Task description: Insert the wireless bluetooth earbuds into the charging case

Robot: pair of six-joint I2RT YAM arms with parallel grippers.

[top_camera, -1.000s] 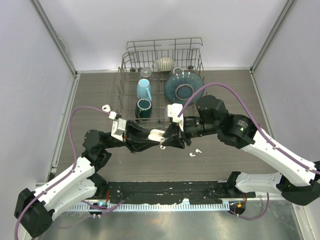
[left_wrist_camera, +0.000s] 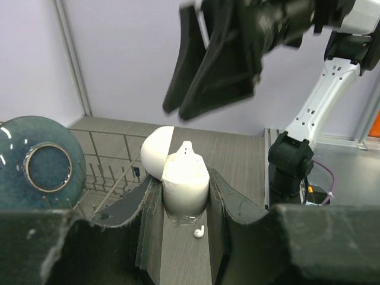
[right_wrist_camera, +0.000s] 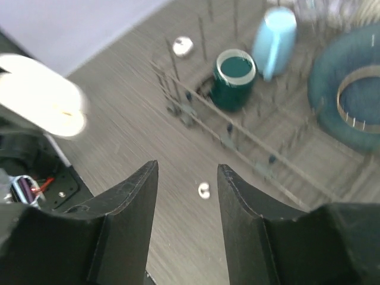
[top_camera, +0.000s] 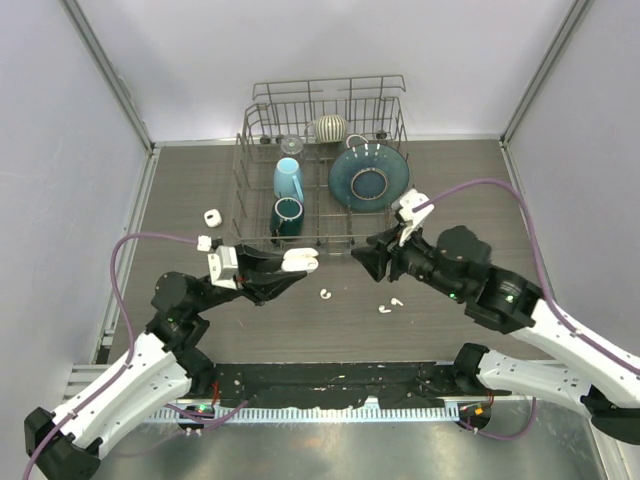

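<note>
The white charging case (top_camera: pixel 300 259), lid raised, is held in my left gripper (top_camera: pixel 280 275); in the left wrist view the case (left_wrist_camera: pixel 185 184) sits between the two dark fingers. My right gripper (top_camera: pixel 372 258) hangs right of the case, fingers apart, with nothing between them in the right wrist view. On the wooden table lie small white earbud pieces: one (top_camera: pixel 325 294) below the case, others (top_camera: pixel 384 309) further right. The one below also shows in the right wrist view (right_wrist_camera: pixel 204 190).
A wire dish rack (top_camera: pixel 240 200) at the back holds mugs (top_camera: pixel 287 178), a teal plate (top_camera: pixel 355 170) and other crockery. A small white object (top_camera: pixel 212 217) lies left of it. The table's front centre is clear.
My right gripper has drawn back to the right from the case and turned. My left gripper, with the case, has shifted slightly left.
</note>
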